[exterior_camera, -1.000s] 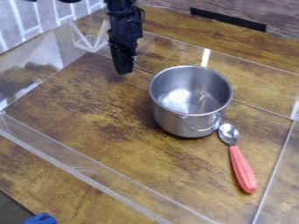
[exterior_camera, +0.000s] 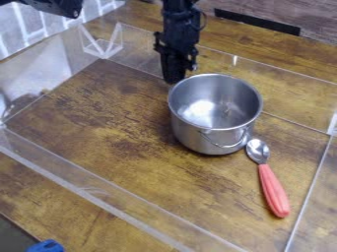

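Observation:
My black gripper reaches down from the top centre, its tip just behind the rear rim of a steel pot; whether it touches the rim I cannot tell. It looks shut, with nothing visible between its fingers. The pot stands upright with a wire handle at its front. To its right lies a spoon with a red handle and a steel head.
The wooden table is clear to the left and in front of the pot, inside clear plastic edging. A blue object sits at the bottom left corner.
My gripper has moved right toward the back of the pot. The pot and spoon have not visibly moved.

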